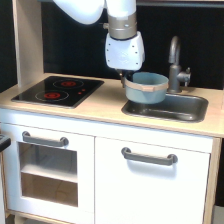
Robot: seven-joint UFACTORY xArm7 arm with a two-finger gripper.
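A blue-grey pot (147, 92) is over the left part of the metal sink (184, 109) in the camera view. The white arm reaches down from the top, and its gripper (126, 77) is shut on the pot's left side, near the rim. The arm's hand hides the exact grip. Whether the pot's bottom touches the sink cannot be made out.
Behind the sink stands a dark faucet (176, 68), close to the pot's right side. A black stovetop (59, 90) with red rings lies bare at the left. Free wooden counter (103, 103) runs between stovetop and sink.
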